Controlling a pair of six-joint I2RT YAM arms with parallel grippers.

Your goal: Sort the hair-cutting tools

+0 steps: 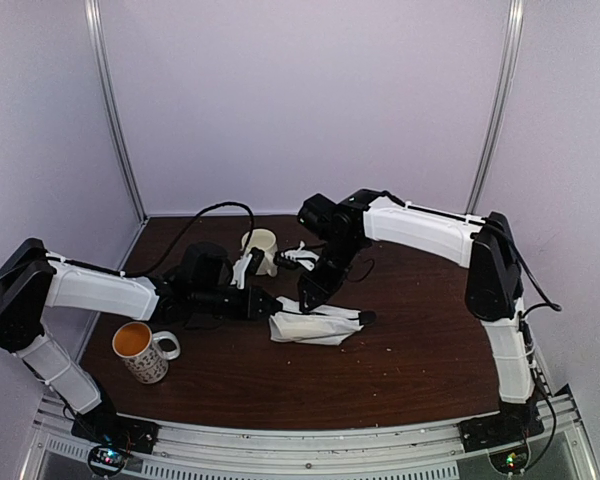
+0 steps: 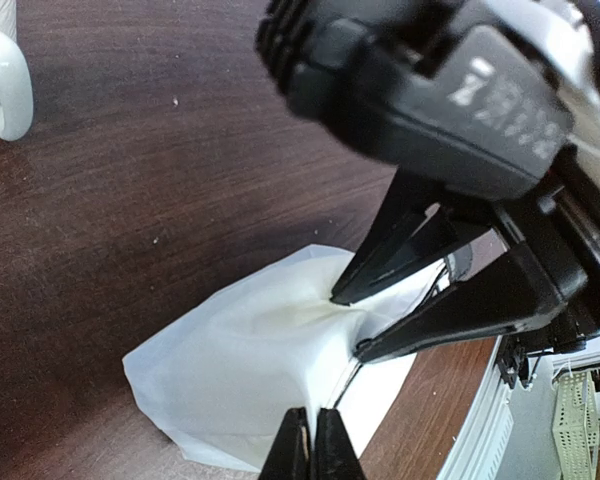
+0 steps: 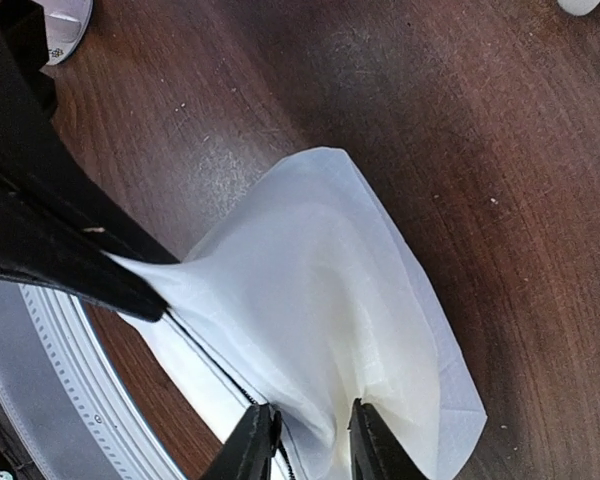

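Note:
A white, crumpled pouch (image 1: 315, 330) lies mid-table, with a dark edge line and a small black object (image 1: 366, 318) at its right end. My left gripper is shut at the pouch (image 2: 230, 360), pinching its edge. My right gripper is over the same pouch (image 3: 300, 250), part open, with whitish fabric and a cream interior between and around its fingertips. In the left wrist view its fingers press on the pouch near the dark line. Whether any tools are inside is hidden.
A patterned mug (image 1: 147, 360) with an orange interior stands at front left. A white mug (image 1: 262, 245) stands behind the pouch, partly behind the arms. The table (image 1: 430, 370) is clear at front right.

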